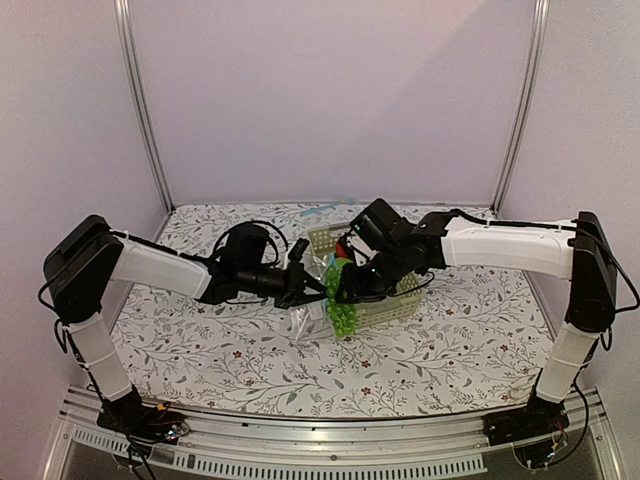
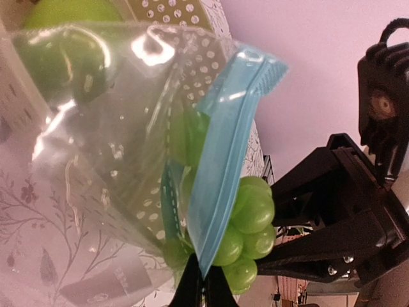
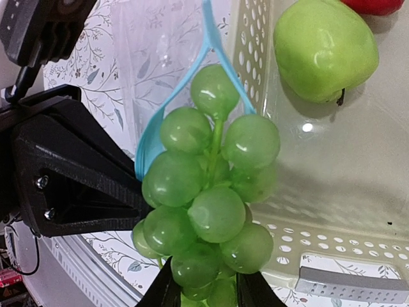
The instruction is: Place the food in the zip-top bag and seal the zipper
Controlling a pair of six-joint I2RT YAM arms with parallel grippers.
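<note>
The clear zip top bag (image 2: pixel 102 166) hangs from my left gripper, which is shut on its blue zipper edge (image 2: pixel 223 153). A bunch of green grapes (image 3: pixel 211 211) hangs at the bag's mouth, in front of the blue zipper strips. My right gripper is at the lower end of the grapes in its wrist view; the grapes hide its fingertips, so I cannot tell how far its fingers stand apart. In the top view the two grippers face each other over the left side of the basket.
A perforated cream basket (image 3: pixel 339 243) lies below, holding a green apple (image 3: pixel 323 48) and a red fruit (image 3: pixel 374 5). The patterned table (image 1: pixel 200 360) is clear in front and at both sides.
</note>
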